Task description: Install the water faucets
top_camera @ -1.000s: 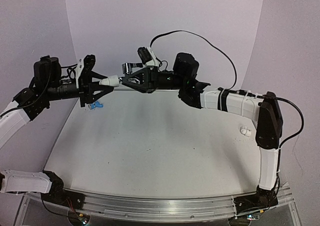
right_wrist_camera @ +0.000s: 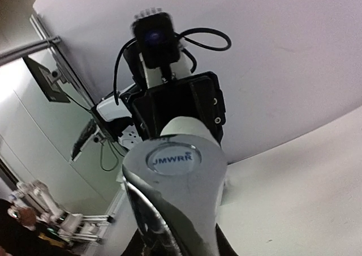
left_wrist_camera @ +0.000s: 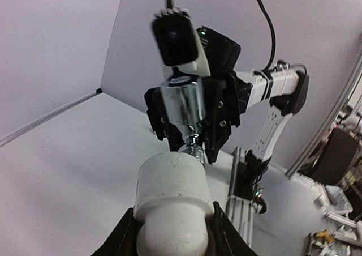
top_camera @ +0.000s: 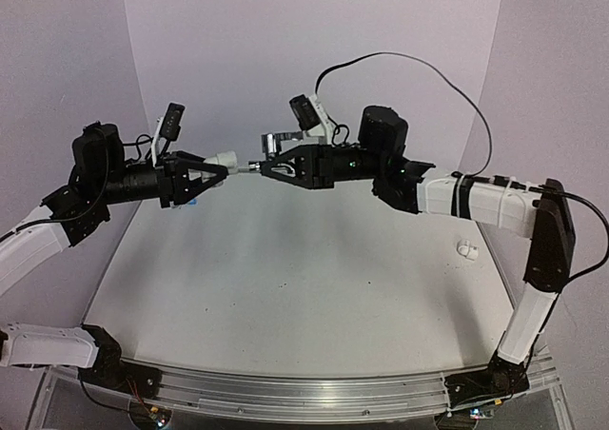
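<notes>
A white pipe fitting (top_camera: 225,162) is held above the table by my left gripper (top_camera: 211,168), whose fingers close on it from both sides. In the left wrist view its round collar (left_wrist_camera: 174,179) faces the other arm. My right gripper (top_camera: 274,166) is shut on a chrome faucet (top_camera: 271,145), whose lettered top (right_wrist_camera: 175,162) fills the lower right wrist view. The faucet's threaded stem (top_camera: 249,167) points at the fitting, and a short stretch of it shows between the grippers. The mouth is hidden, so I cannot tell whether the stem sits inside it.
Another white fitting (top_camera: 467,249) lies at the right side of the table (top_camera: 285,306). A small blue object (top_camera: 191,202) shows below the left gripper, mostly hidden. The middle of the table is clear.
My left gripper has moved slightly to the right and toward the front with the fitting.
</notes>
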